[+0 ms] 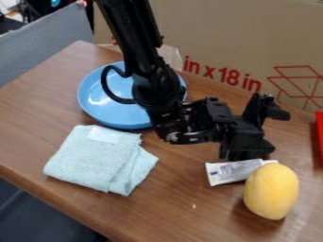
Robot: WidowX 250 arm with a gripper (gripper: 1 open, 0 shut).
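Observation:
My black gripper (pixel 252 128) is low over the right part of the wooden table, just above and behind a white tube (pixel 229 171); whether its fingers hold anything cannot be made out. The tube lies beside a yellow mango-like object (pixel 270 192) at the front right. A blue plate (pixel 101 102) lies behind and left of the gripper, partly hidden by the arm. A folded pale blue cloth (pixel 94 161) lies at the front left.
A cardboard box (pixel 228 38) stands along the back. A red object (pixel 318 132) is at the right edge. The table (pixel 38 109) is clear at the far left and front middle.

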